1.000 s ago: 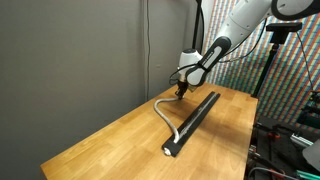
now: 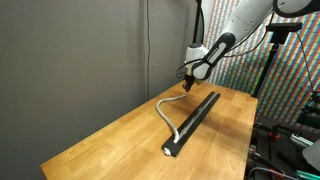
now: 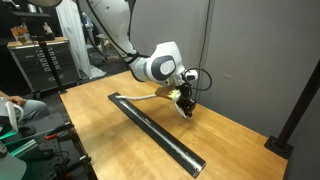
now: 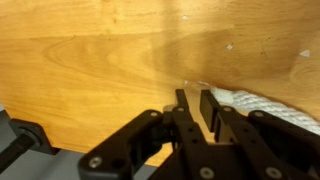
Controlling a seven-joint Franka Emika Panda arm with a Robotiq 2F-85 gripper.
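Note:
A whitish rope [image 2: 163, 112] lies in a curve on the wooden table, from the black strip's near end toward the arm. My gripper [image 2: 186, 90] is low over the table at the rope's far end. In the wrist view, the gripper has a narrow gap between its dark fingertips, so it is partly open. One rope end [image 4: 262, 104] lies just right of the right fingertip, and no rope shows clearly in the gap. Whether they touch cannot be told. Exterior view 2 shows the gripper small, with the rope partly behind the arm.
A long black strip [image 3: 155, 130] lies on the table beside the rope, with a light piece at one end in exterior view 1. Bare wood [image 2: 105, 145] fills the table's left part. A dark post base [image 4: 32, 136] stands near the table edge.
My gripper has shifted slightly to the right in exterior view 1, back from the rope's far end. The rest of the rope and the black strip look unmoved.

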